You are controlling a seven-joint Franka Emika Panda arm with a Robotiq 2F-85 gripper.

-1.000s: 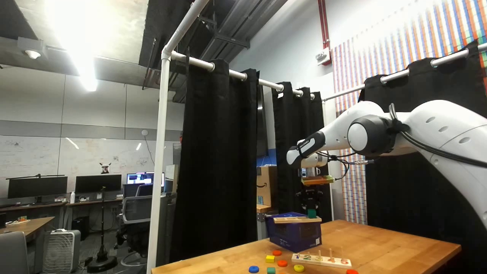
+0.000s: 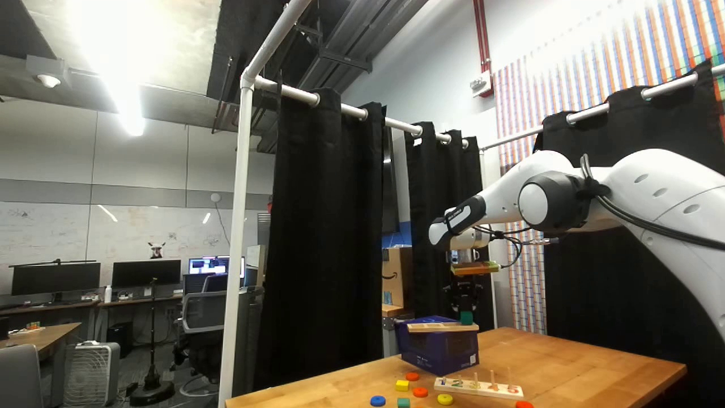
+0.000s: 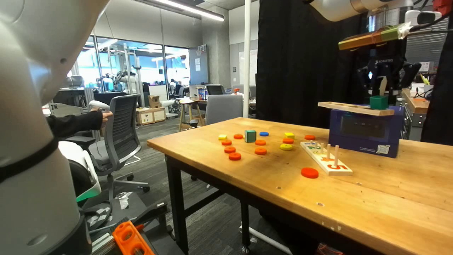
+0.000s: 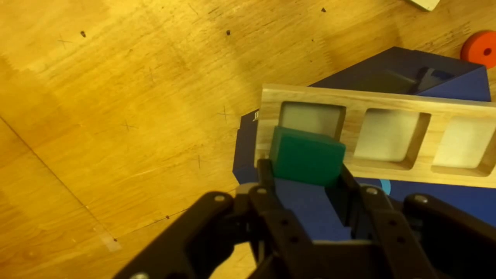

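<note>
Between the fingers of my gripper is a green block (image 4: 309, 155), and the fingers are shut on it. Under and beside the block lies a wooden tray (image 4: 348, 98) with square recesses, resting on top of a dark blue box (image 3: 363, 134). In the wrist view the block overlaps the near part of the tray's end recess (image 4: 309, 116), whose far part shows empty. From the side, the block (image 3: 378, 102) appears at tray height near one end; whether it touches the tray I cannot tell. Two further recesses (image 4: 388, 135) look empty.
A numbered peg board (image 3: 325, 159) stands on the table in front of the box. Orange rings (image 3: 309, 172), a blue ring (image 3: 263, 134), yellow pieces and another green block (image 3: 250, 136) lie scattered nearby. Bare tabletop (image 4: 116, 116) extends beside the box.
My gripper and the green block have shifted very slightly to the right in exterior view 1. The tray, box and table pieces stay where they were.
</note>
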